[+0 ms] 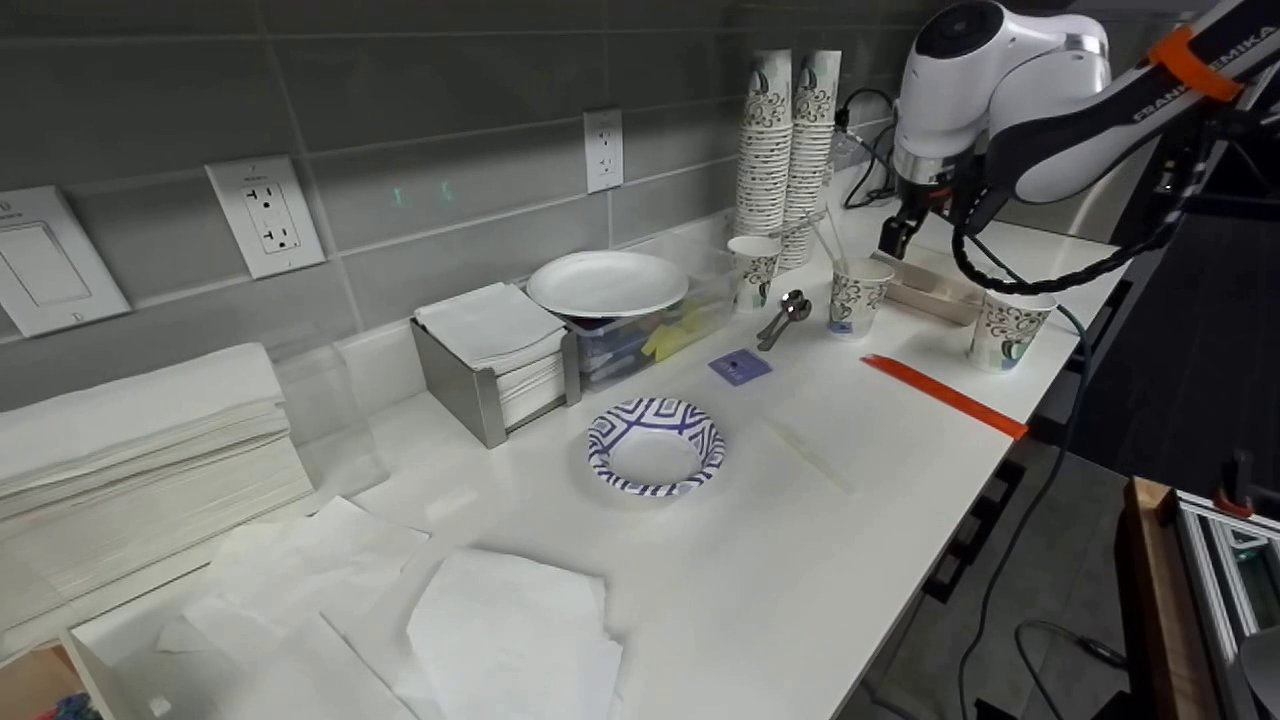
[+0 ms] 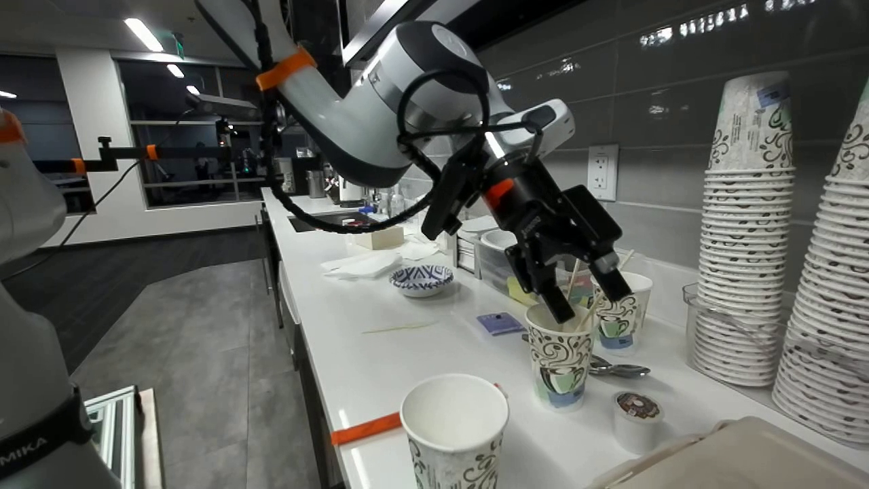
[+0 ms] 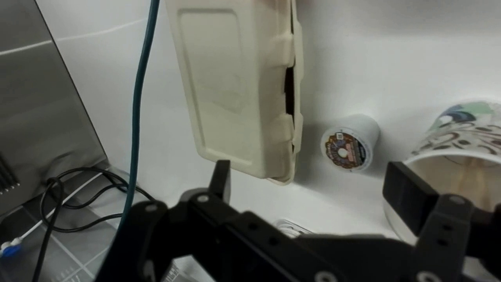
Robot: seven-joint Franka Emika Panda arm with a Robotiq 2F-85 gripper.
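My gripper stands open, its two fingers wide apart and nothing between them. In the wrist view a small white coffee pod [image 3: 350, 143] with a printed lid lies beyond the fingers, on the counter. Close to the right finger is a patterned paper cup [image 3: 472, 134] with wooden stirrers inside. From exterior view 2, the gripper [image 2: 588, 297] appears at the rim of that cup [image 2: 560, 363]; whether it touches cannot be told. The pod [image 2: 637, 425] stands beside the cup. Exterior view 1 has the gripper [image 1: 895, 238] near the cup [image 1: 857, 302].
A beige carton [image 3: 220, 89] lies near the pod. Another paper cup [image 2: 453, 428] stands near the counter edge, and a third [image 1: 752, 271] by the tall cup stacks [image 1: 764, 168]. Spoons [image 1: 786, 314], a purple packet [image 1: 739, 367] and a patterned bowl [image 1: 656, 446] lie farther along.
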